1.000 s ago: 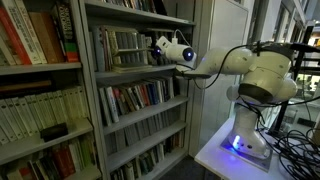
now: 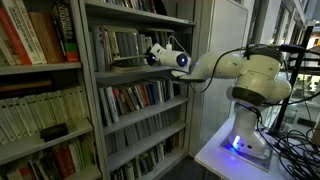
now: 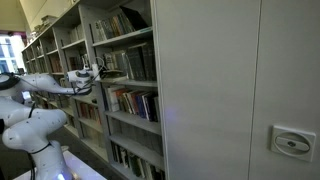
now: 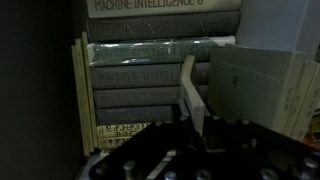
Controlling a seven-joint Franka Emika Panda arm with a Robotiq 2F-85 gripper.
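My gripper (image 2: 150, 55) reaches in at the upper bookshelf, at the height of the shelf with several books lying and standing. In the second exterior view the gripper (image 3: 97, 73) is small, in front of the same shelf. Up from the dark gripper parts at the bottom of the wrist view rises a thin pale object (image 4: 193, 98), seen nearly edge-on. The fingers look shut on it, though what it is cannot be made out. Behind it is a row of dark books (image 4: 140, 77), one titled "Machine Intelligence"; a grey book (image 4: 255, 85) lies close on the right.
Full bookshelves (image 2: 45, 115) extend to the left of the arm. A white table (image 2: 225, 160) carries the robot base, with loose black cables (image 2: 295, 155) beside it. A large plain panel (image 3: 205, 90) borders the shelves in the second exterior view.
The gripper and wrist have moved slightly down and along the shelf front over the last second. The books on the lower shelves look the same.
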